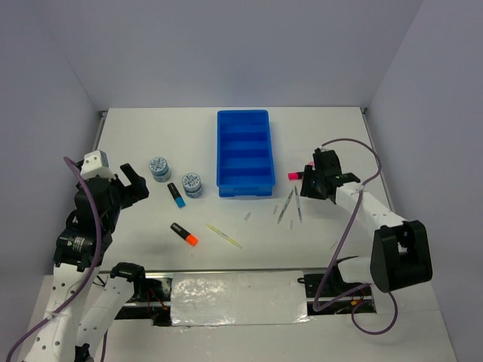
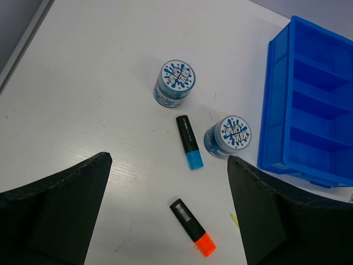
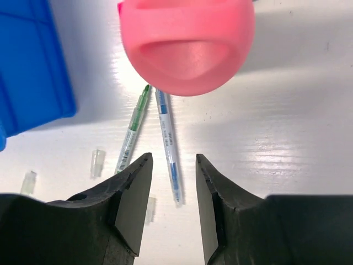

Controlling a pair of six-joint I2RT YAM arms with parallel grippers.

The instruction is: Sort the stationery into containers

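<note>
The blue pen point(image 3: 168, 143) and the green pen point(image 3: 132, 132) lie close together on the table, right of the blue compartment container point(image 1: 245, 192). Over them stands my right gripper, fingers parted and nothing gripped; the blue pen shows through the gap, beneath the tips. A large pink object point(image 3: 187, 49) fills the top of the right wrist view. At the table's left, my left gripper is open and empty. In front of it lie a blue-tipped marker point(image 2: 189, 141), an orange-tipped marker point(image 2: 193, 226) and a thin yellow pen point(image 1: 224, 235).
Two round jars point(image 1: 159, 169) with printed lids, the second jar point(image 1: 192, 185) nearer the container, stand at left. A pink-ended marker point(image 1: 293, 176) is partly hidden by the right gripper. Small clear pieces point(image 3: 97, 163) lie near the pens. The table's front middle is mostly clear.
</note>
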